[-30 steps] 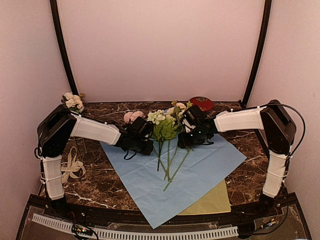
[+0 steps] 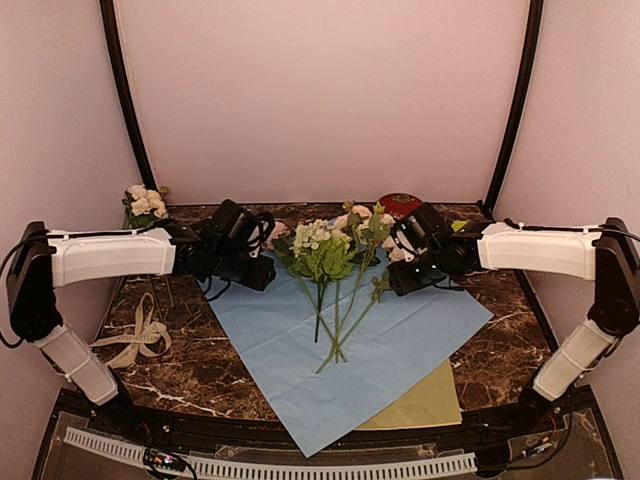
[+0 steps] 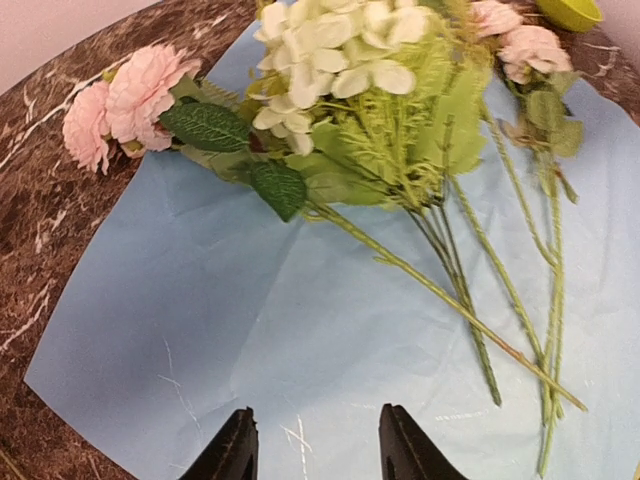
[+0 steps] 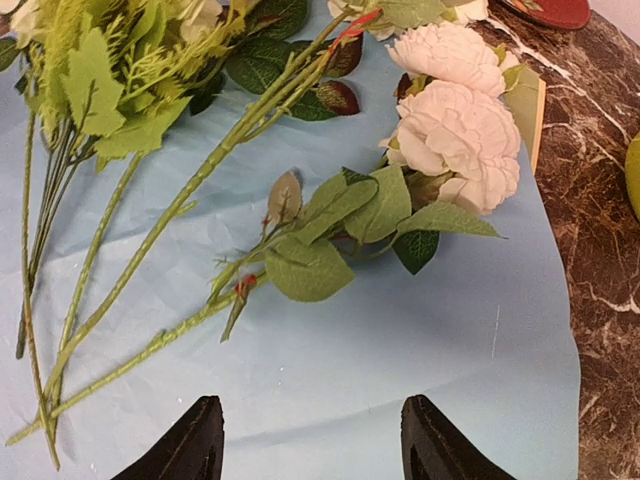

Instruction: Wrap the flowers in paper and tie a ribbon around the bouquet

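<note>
Several fake flowers with crossed stems (image 2: 338, 330) lie loose on blue wrapping paper (image 2: 300, 400): white-green hydrangea (image 3: 340, 60), pink blooms (image 3: 140, 95) and pale roses (image 4: 450, 140). A cream ribbon (image 2: 140, 340) lies on the table at left. My left gripper hangs over the paper at the bouquet's left, fingers apart and empty, open. My right gripper is at the bouquet's right above the paper, likewise open with nothing between its fingers.
Yellow paper (image 2: 420, 400) lies under the blue sheet at right. More white flowers (image 2: 145, 205) stand at the back left. A red round object (image 2: 400, 203) sits at the back right. Bare marble (image 2: 190, 360) shows at the left.
Both arms have moved outward from the bouquet, left to the left and right to the right, uncovering more of the flowers. The stem ends have shifted slightly.
</note>
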